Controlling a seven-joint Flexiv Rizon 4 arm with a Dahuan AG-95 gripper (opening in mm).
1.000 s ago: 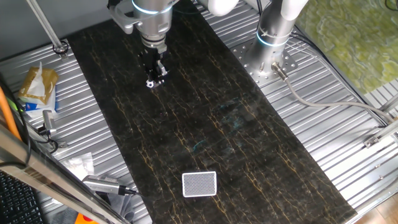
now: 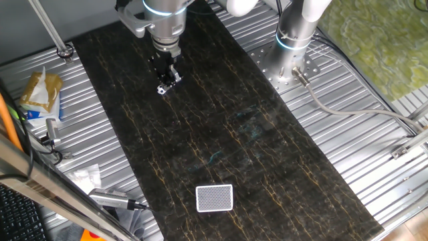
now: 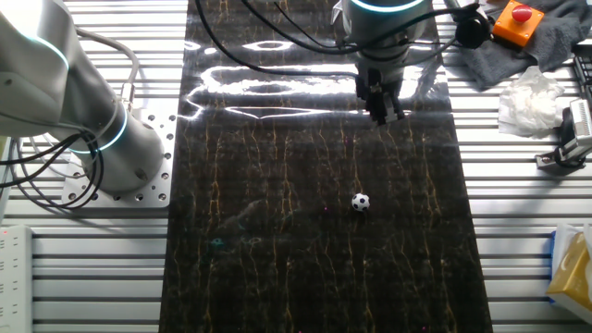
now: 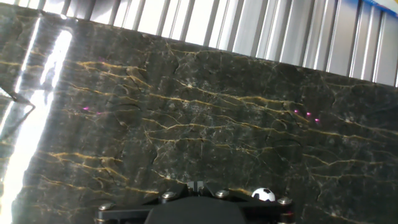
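A small black-and-white ball (image 3: pixel 361 202), patterned like a football, rests on the dark marbled board. In exterior view 1 the ball (image 2: pixel 161 90) shows right beside my gripper's (image 2: pixel 171 85) dark fingers. Exterior view 2 has my gripper (image 3: pixel 388 118) apart from the ball, pointing down, with nothing visible held. At the bottom of the wrist view, the ball (image 4: pixel 263 194) peeks out above the right part of the black gripper body, partly covered by it. How far my gripper's fingers stand apart is hard to make out. Toward the board's near end in exterior view 1 lies a white rectangular mesh-topped container (image 2: pixel 214 198).
The dark board (image 2: pixel 221 134) is otherwise clear. Left of it in exterior view 1 are a tissue pack (image 2: pixel 41 92) and a silver device (image 2: pixel 110 199) with a cable. The arm's base (image 2: pixel 287 67) stands at the right. Cables hang across exterior view 2.
Compared with one second ago, the dark fingers beside the ball show a slightly different, wider outline. The ball and the white container have not visibly moved.
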